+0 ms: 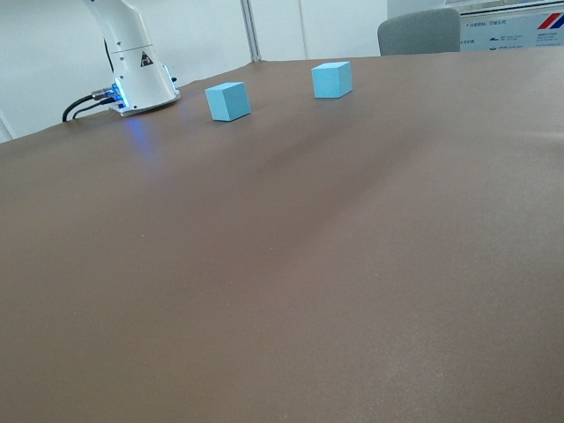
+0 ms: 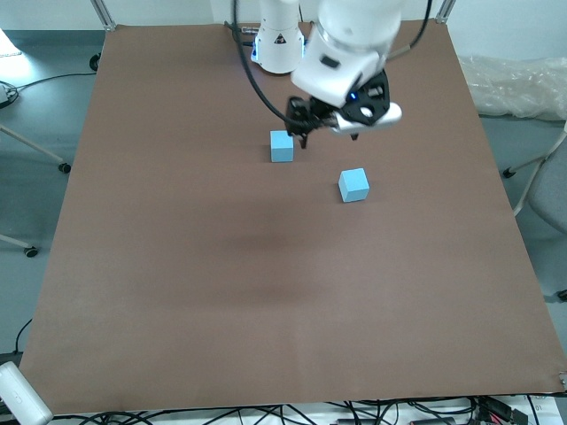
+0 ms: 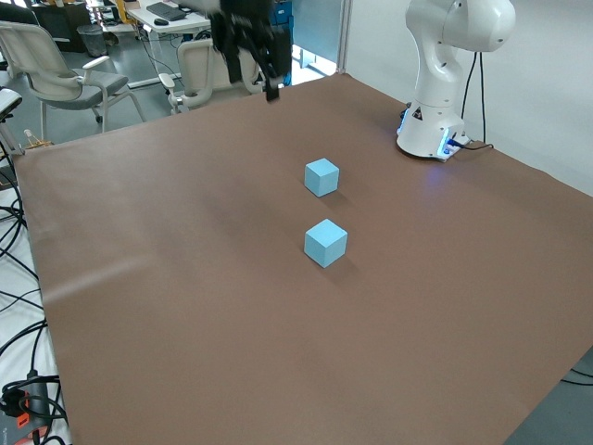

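Two light blue cubes rest apart on the brown table (image 2: pixel 266 292). In the left view, one cube (image 2: pixel 282 147) sits farther back, the other (image 2: pixel 353 185) nearer and to the right; both also show in the top view (image 1: pixel 227 101) and right view (image 3: pixel 325 243). My gripper (image 2: pixel 328 135) hangs above and behind them, black with a white housing, partly hidden by its own body and cable. In the right view it is at the top edge. Nothing is seen held; whether it is open or shut is unclear.
A white robot base (image 3: pixel 428 130) stands at the table's edge. The table is otherwise bare and free. Chairs (image 3: pixel 69 83) stand beyond it, and cables lie along the edge outside the tabletop.
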